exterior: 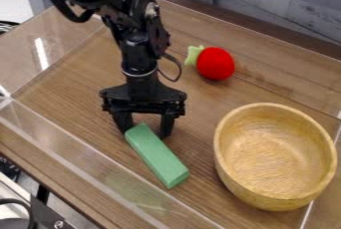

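My black gripper (144,123) is low over the wooden table, its fingers around the upper end of a green block (160,158) that lies angled toward the lower right. Whether the fingers grip the block or stand apart from it is hard to tell.
A large yellow bowl (273,181) sits at the right, close to the block. A red tomato-like object (216,64) with a green top lies behind the gripper to the right. The left part of the table (54,114) is clear.
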